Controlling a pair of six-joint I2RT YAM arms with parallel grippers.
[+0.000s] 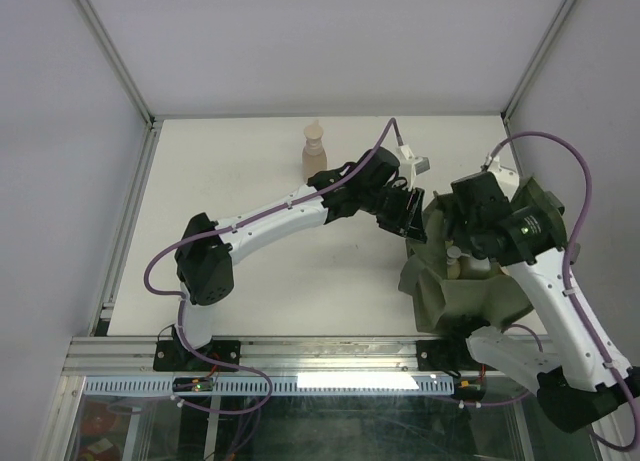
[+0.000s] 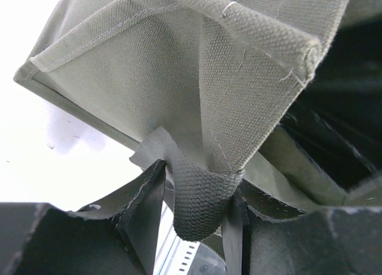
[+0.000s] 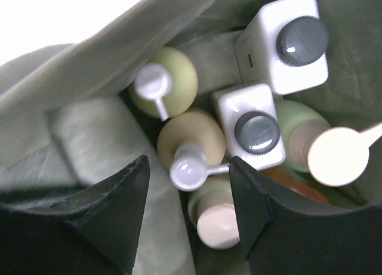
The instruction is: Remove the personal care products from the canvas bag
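Note:
The olive canvas bag [image 1: 478, 303] stands wide-mouthed at the table's right side. My left gripper is shut on a fold of its rim [image 2: 206, 194]. Over the mouth hangs my right gripper, part open, its fingers in view either side of a pump bottle [image 3: 190, 129] with a tan body and white head. I cannot tell whether they touch it. Also inside are a yellowish pump bottle [image 3: 182, 75], two white square bottles with dark caps [image 3: 303, 41], a green pump bottle [image 3: 301, 126] and a white-capped bottle [image 3: 218, 224].
A beige bottle [image 1: 314, 153] stands at the back of the white table [image 1: 230, 151]. Most of the table's left and front is clear. The bag's raised wall [image 3: 119, 54] leans over the upper left of the right wrist view.

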